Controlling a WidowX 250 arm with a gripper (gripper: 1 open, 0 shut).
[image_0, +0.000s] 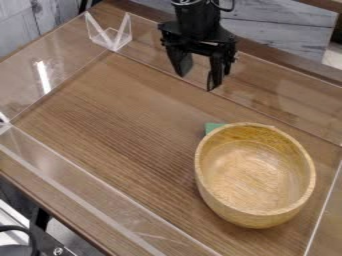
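Note:
The black robot gripper (199, 62) hangs over the back middle of the wooden table, its two fingers pointing down and apart, open with nothing visible between them. A large pale yellow bowl (254, 197) stands at the front right. A small green object (211, 128) lies just behind the bowl, partly hidden by it.
The wooden table (100, 135) is clear in the middle and left. A clear plastic piece (110, 30) stands at the back left corner. A grey board (281, 30) runs behind the table's back edge.

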